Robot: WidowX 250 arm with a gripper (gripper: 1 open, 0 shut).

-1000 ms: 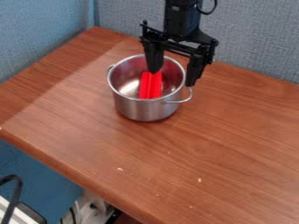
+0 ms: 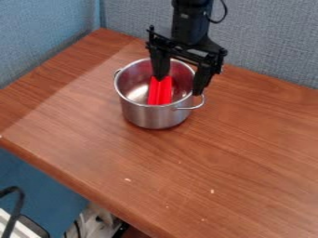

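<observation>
A steel pot [image 2: 143, 113] with two side handles stands on the wooden table [image 2: 125, 177]. Inside it is a red object [image 2: 161, 91], elongated and upright or leaning. My black gripper [image 2: 183, 67] is over the pot, open, with one finger above the red object and the other by the pot's right side near the handle. Whether either finger touches the pot or the red object I cannot tell.
The table is bare to the right and in front of the pot, and to its left. Padded walls line the back and left. Cables and other gear sit below the table's front left edge.
The gripper has shifted very slightly; the pot and red object look unmoved.
</observation>
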